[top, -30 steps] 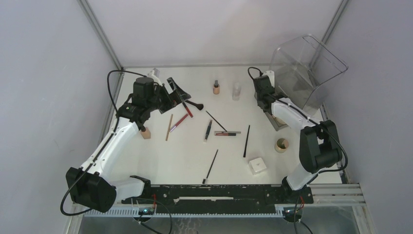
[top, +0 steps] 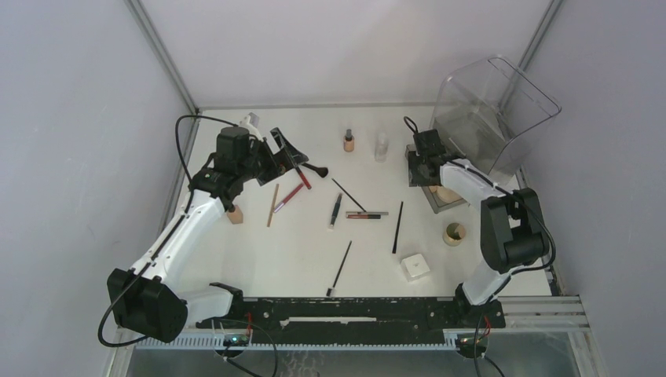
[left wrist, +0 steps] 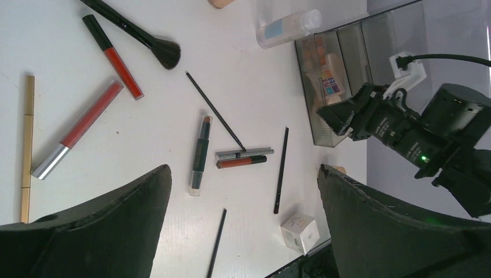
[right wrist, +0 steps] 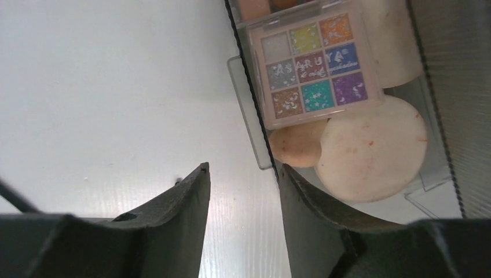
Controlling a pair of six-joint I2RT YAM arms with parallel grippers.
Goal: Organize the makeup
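Note:
My left gripper (top: 284, 155) stands open above the left group of lip glosses (left wrist: 120, 69), a brush (left wrist: 164, 52) and a pencil (left wrist: 28, 145). My right gripper (top: 421, 166) is open at the left rim of the clear organizer (top: 506, 118). In the right wrist view its fingertips flank that rim, beside an eyeshadow palette (right wrist: 315, 72) and round puffs (right wrist: 370, 150) inside. Middle of the table: a stick (top: 337, 210), two short tubes (top: 364, 217) and thin brushes (top: 398, 228). Behind them stand a foundation bottle (top: 349, 143) and a clear bottle (top: 382, 149).
A white box (top: 415, 266) and an open round jar (top: 454, 234) sit front right. A small beige item (top: 236, 214) lies beside the left arm. The front middle is mostly bare apart from one thin brush (top: 339, 267).
My right gripper has shifted slightly toward the front and left at the organizer, its arm joints shifting with it. The left arm is nearly still; the objects look unmoved.

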